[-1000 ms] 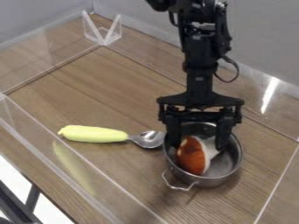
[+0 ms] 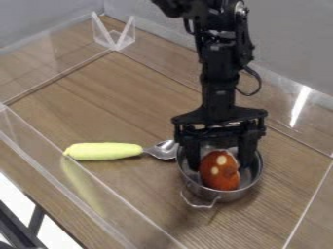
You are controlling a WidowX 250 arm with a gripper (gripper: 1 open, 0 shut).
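My black gripper [image 2: 219,144] is low over a steel pot [image 2: 240,193] on the right, its open fingers reaching down to the pot's rim. An orange-red object with pale spots [image 2: 219,171] lies inside the pot, below the gripper. A spoon with a pale yellow handle [image 2: 101,151] lies left of the pot, its metal bowl beside the pot. The far part of the pot is hidden by the gripper.
A clear triangular bracket [image 2: 115,37] stands at the back left. The wooden counter [image 2: 104,97] is clear across its middle left. Transparent walls bound the work area.
The orange-red object has shifted slightly and turned in the pot. The pot and gripper have shifted slightly.
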